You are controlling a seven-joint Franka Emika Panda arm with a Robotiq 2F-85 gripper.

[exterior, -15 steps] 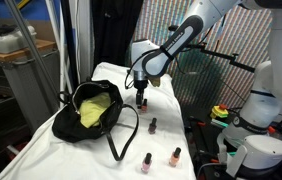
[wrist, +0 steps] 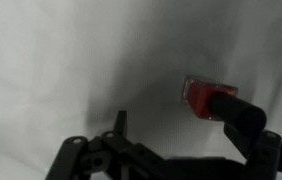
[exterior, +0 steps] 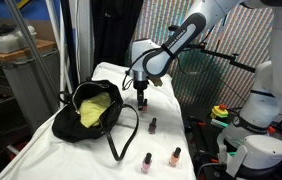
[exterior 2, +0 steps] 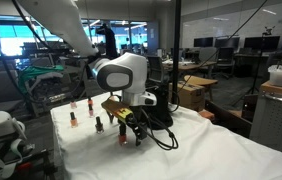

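Observation:
In the wrist view a small red bottle with a black cap [wrist: 203, 98] is close below my gripper, nearer the right finger. The fingers stand apart, the left fingertip [wrist: 120, 122] well clear of the bottle, with white cloth showing between. Whether the right finger touches the cap cannot be told. From exterior view 1, my gripper [exterior: 138, 96] hangs low over the white-covered table beside the bottle [exterior: 144, 105]. Exterior view 2 has the gripper [exterior 2: 130, 128] just above and right of that bottle [exterior 2: 122, 139].
A dark bottle [exterior: 152, 126] stands nearer the front, with a pink bottle [exterior: 147, 160] and an orange-pink bottle [exterior: 175, 156] at the table's front. An open black bag [exterior: 67, 124] with yellow inside occupies the middle left. White cloth [exterior 2: 221, 155] is bare to the right in exterior view 2.
The arm and gripper have shifted only slightly near the bottle. The bottles and the bag look unmoved.

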